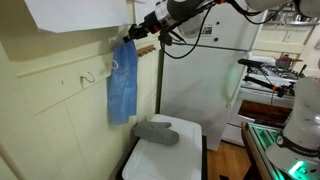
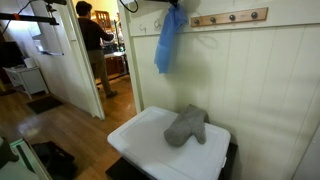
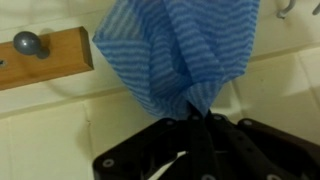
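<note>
A blue striped cloth [image 1: 123, 82] hangs down along the cream panelled wall. In the wrist view its fabric [image 3: 185, 45] bunches together at the tips of my gripper, which is shut on it. From the side, my gripper [image 1: 130, 37] is at the cloth's top end, close to the wall. Exterior view 2 has the cloth [image 2: 170, 42] just left of the wooden peg rail [image 2: 230, 17]. The exact pinch point is partly covered by folds.
A metal hook [image 1: 90, 77] is on the wall to the cloth's left. Below stands a white lidded bin [image 2: 140, 135] with a grey mitt-like cloth [image 2: 185, 127] on top. A person [image 2: 93, 45] stands in the doorway beyond.
</note>
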